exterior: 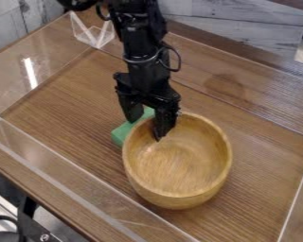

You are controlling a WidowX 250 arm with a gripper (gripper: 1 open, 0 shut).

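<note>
A black robot arm reaches down from the top to my gripper (pixel 147 117), which is open, its fingers over a green object (pixel 128 133) and the left rim of a tan oval bowl (pixel 177 178). The green object lies beside the bowl's upper left, partly hidden by the gripper and bowl. Whether the fingers touch either is unclear.
The wooden table (pixel 60 113) has free room to the left and right. A pale wooden wall (pixel 242 28) runs along the back, and a clear object stands at the top left.
</note>
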